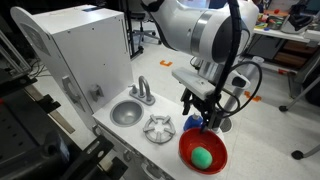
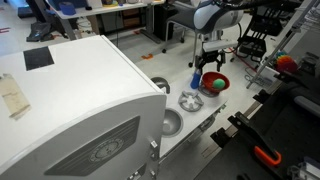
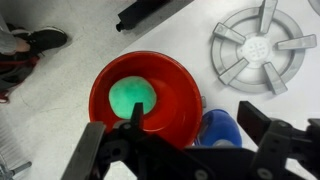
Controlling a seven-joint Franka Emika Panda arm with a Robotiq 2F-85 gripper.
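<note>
A red bowl rests on the white work surface with a green rounded object inside it. In the wrist view the green object lies toward the left of the bowl's interior. My gripper is open above the far part of the bowl, its dark fingers spread apart and nothing between them. Behind the bowl a blue object is partly covered by the gripper. The wrist view shows this blue object close beside the bowl's right rim.
A grey stove burner stands left of the bowl, followed by a sink with a faucet. A large white cabinet fills the far left. A blue object lies right of the bowl.
</note>
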